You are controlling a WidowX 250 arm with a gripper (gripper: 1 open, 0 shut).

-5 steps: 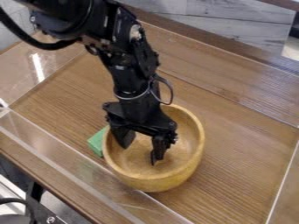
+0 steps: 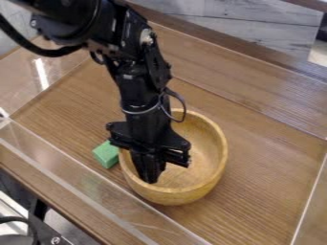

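My black gripper (image 2: pixel 147 167) reaches down into a round tan bowl (image 2: pixel 192 184) near the front middle of the wooden table. Its fingertips are low inside the bowl's left part, close together, with nothing visible between them; the gripper looks shut. A small green block (image 2: pixel 106 153) lies on the table just left of the bowl, partly hidden behind it and the arm. The bowl's back part is hidden by the arm.
The wooden table (image 2: pixel 255 144) is clear to the right and behind. A clear strip runs along the front left edge. A pale wall stands at the back.
The fingers, spread a second ago, are drawn together and sit further left in the bowl. The bowl has shifted slightly to the right, showing more of the green block.
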